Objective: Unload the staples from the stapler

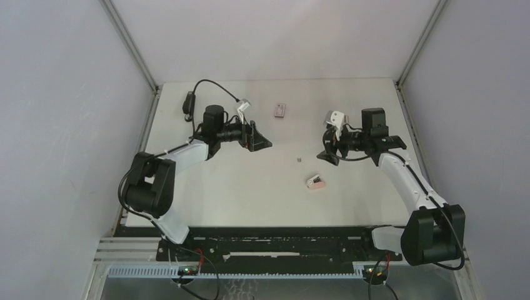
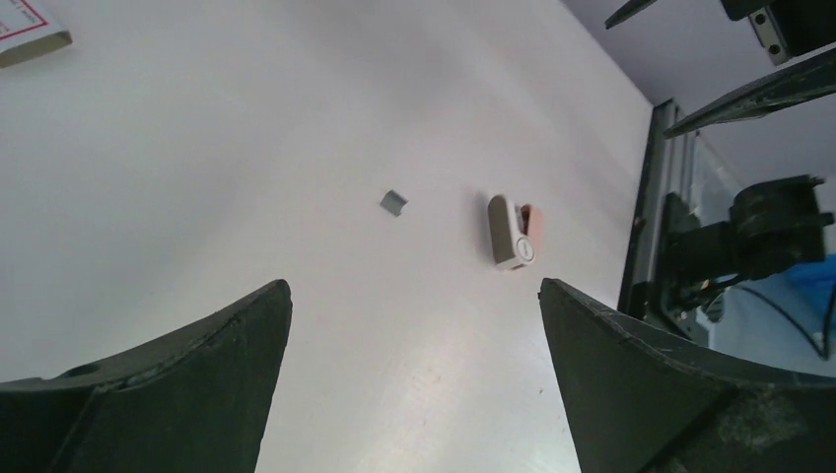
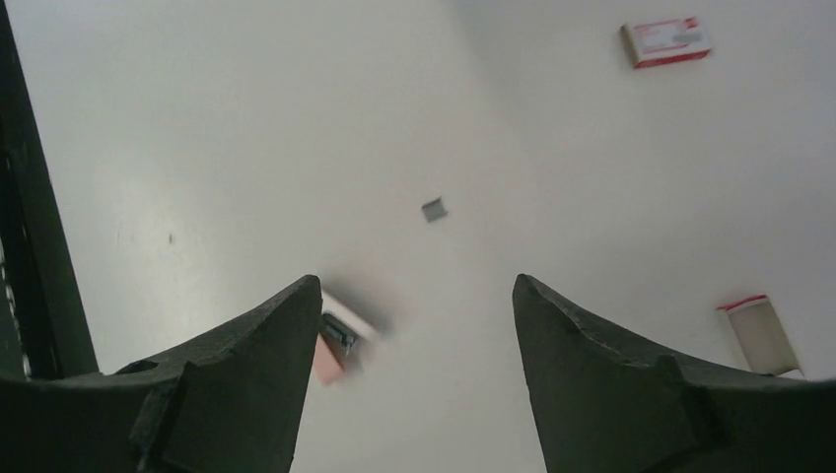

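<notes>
A small pink and white stapler (image 1: 315,182) lies on the table toward the front, right of centre. Its dark inner part shows in the right wrist view, where a finger partly covers the stapler (image 3: 345,320). Behind it lies a small grey piece (image 1: 299,160), perhaps a strip of staples; the piece (image 2: 393,203) sits flat on bare table. My left gripper is open and empty, left of both things. Above the table on the right, my right gripper has its fingers apart with nothing between them.
A small red and white box (image 1: 280,110) lies at the back middle. An open box part (image 3: 761,335) shows in the right wrist view. A black stapler-like object (image 1: 189,105) lies at the back left, beside the left arm's cable. The front middle is clear.
</notes>
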